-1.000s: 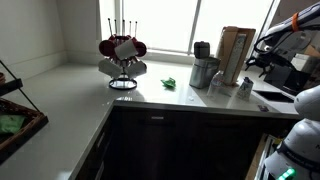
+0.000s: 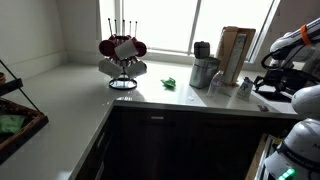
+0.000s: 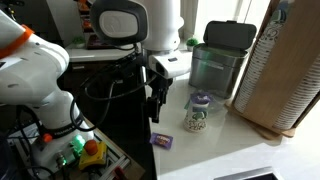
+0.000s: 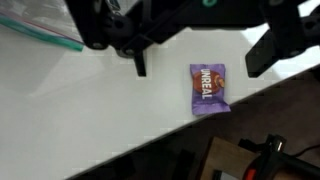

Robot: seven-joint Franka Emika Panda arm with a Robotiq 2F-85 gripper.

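A small purple snack packet marked "UNREAL" (image 4: 208, 89) lies flat near the counter's edge; exterior view 2 shows the same purple packet (image 3: 161, 141) just below my fingertips. My gripper is open, with one finger on each side of the packet in the wrist view and nothing between them. From the side, the gripper (image 3: 167, 92) hangs above the counter, apart from the packet.
A patterned cup stands close beside the packet. Farther back are a grey bin (image 3: 215, 70) and a tall ribbed brown object (image 3: 275, 65). White counter (image 3: 225, 155) lies bare in front of the cup.
In exterior view 1 the arm and gripper have come down closer to the counter. The objects on the counter look unmoved.
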